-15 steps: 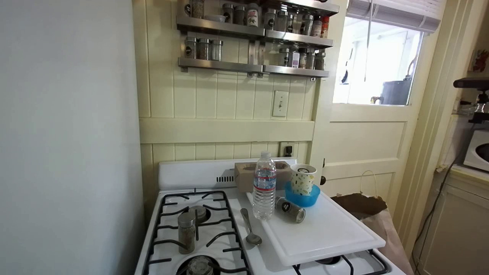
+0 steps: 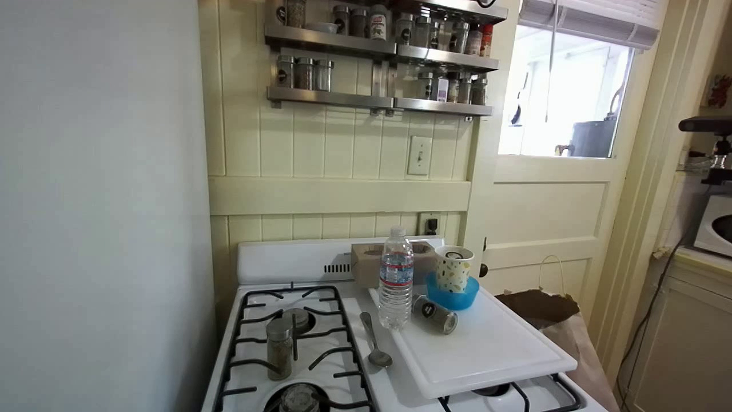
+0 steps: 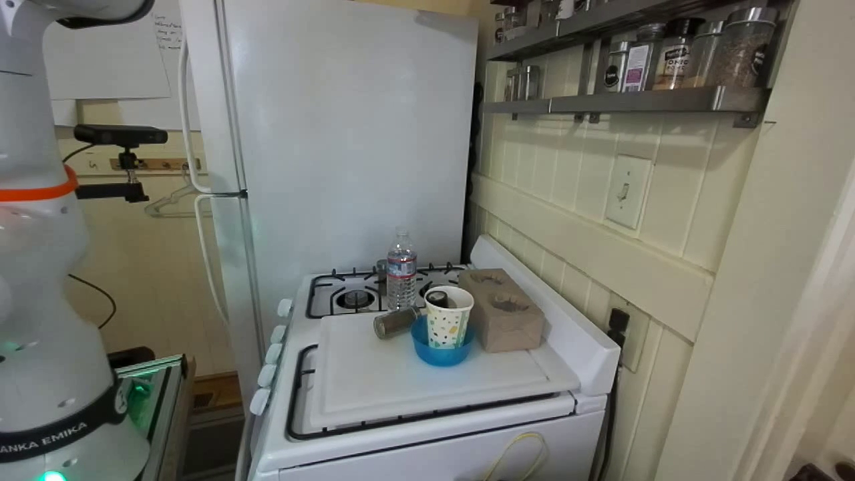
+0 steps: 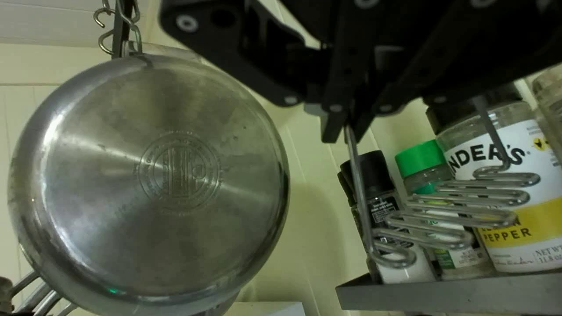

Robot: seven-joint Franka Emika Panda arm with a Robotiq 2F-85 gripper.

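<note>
In the wrist view my gripper is shut on one straight wire of a metal wire tool with a zigzag end (image 4: 421, 226), which looks like a masher. The zigzag hangs below the fingers, in front of several spice jars. The tool's other wire runs up behind the dark gripper body, so its top is hidden. Left of the gripper hangs a round steel pan (image 4: 153, 179), its base facing the camera. Neither exterior view shows the gripper clearly.
Beside the tool, a shelf (image 4: 453, 292) holds a lemon pepper jar (image 4: 513, 189) and a green-capped jar (image 4: 421, 160). On the stove's white board (image 2: 480, 350) are a bottle (image 2: 396, 281), a tipped jar (image 2: 436, 316) and a cup (image 2: 453, 271) in a blue bowl (image 2: 453, 298).
The objects on the stove have not moved. A dark curved piece at the top edge of exterior view 1 shows slightly more.
</note>
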